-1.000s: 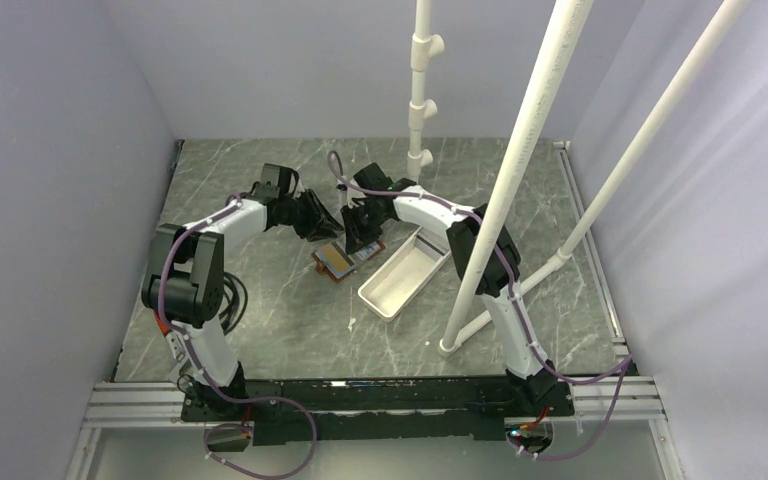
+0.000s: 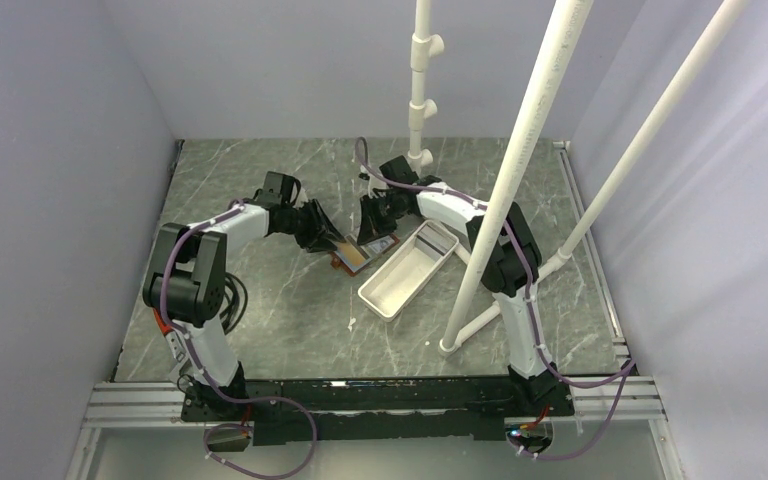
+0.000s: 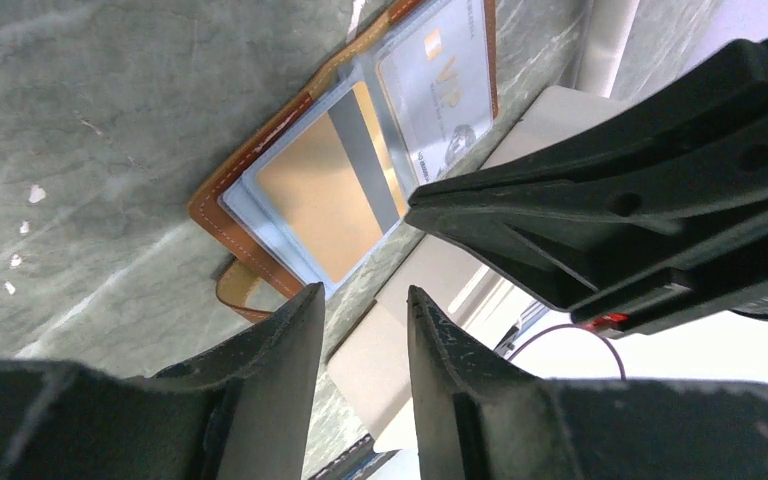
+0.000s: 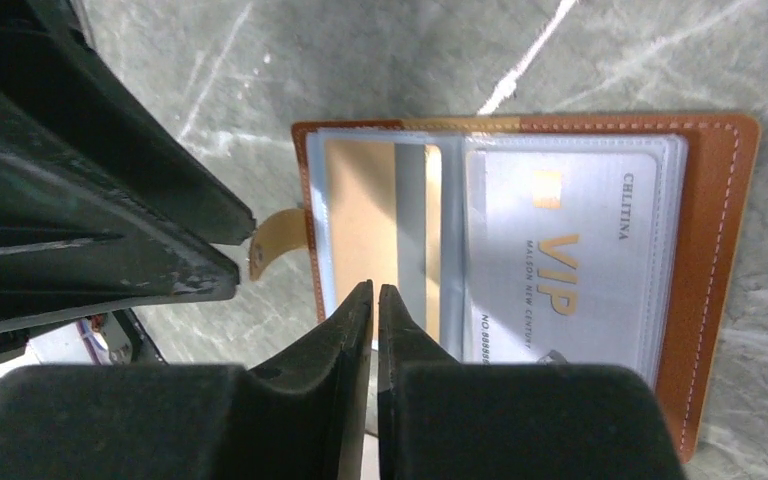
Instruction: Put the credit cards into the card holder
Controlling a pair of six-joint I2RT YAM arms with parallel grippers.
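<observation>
The card holder (image 4: 710, 240), brown leather, lies open on the marble table under both grippers. In the right wrist view its left sleeve holds a gold-and-grey card (image 4: 360, 220), its right sleeve a silver VIP card (image 4: 560, 250). My left gripper stands open at the holder’s near edge, nothing seen between its fingers. My right gripper is just above the holder’s middle, its fingertips close together; whether anything is between them does not show.
A white tray (image 2: 390, 298) with dark strips at its far end lies right of the holder. White pipes (image 2: 505, 180) rise at the right and back. The front-centre table is mostly clear.
Compared with a second ago, the holder has shifted to the right, and my right gripper has moved to the right too, my left gripper slightly toward the front.
</observation>
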